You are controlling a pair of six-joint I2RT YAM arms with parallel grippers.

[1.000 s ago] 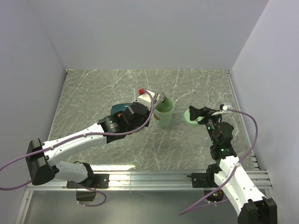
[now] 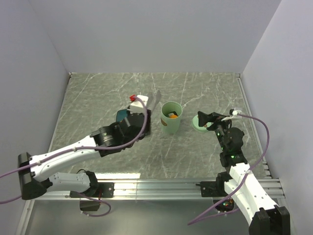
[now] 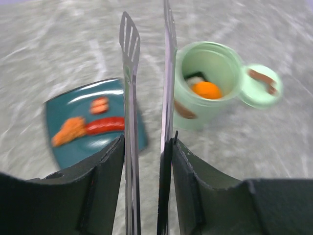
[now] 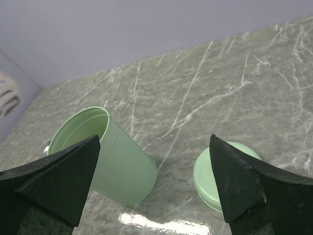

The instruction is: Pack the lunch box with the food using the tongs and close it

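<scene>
My left gripper has a metal fork [image 3: 131,73] and a flat metal blade [image 3: 167,78] on its fingers, part open with a clear gap and nothing between them. A light green lunch box [image 2: 171,125] stands upright and open. An orange piece of food [image 3: 206,90] and some dark and pale bits lie inside it. On a dark teal tray [image 3: 68,110] are a red sausage [image 3: 105,125], an orange piece [image 3: 70,131] and a small reddish piece [image 3: 99,105]. My right gripper is open and empty, near the round green lid [image 4: 227,174].
The lid lies flat to the right of the box, with a brown patch [image 3: 264,80] on top. Marble table [image 2: 190,154] is bare in front of the box and at the back. Grey walls [image 2: 156,36] close in the sides and rear.
My left arm has swung left, taking the fork and blade from over the box toward the tray. The orange food inside the box now shows clearly. My right arm has stayed still.
</scene>
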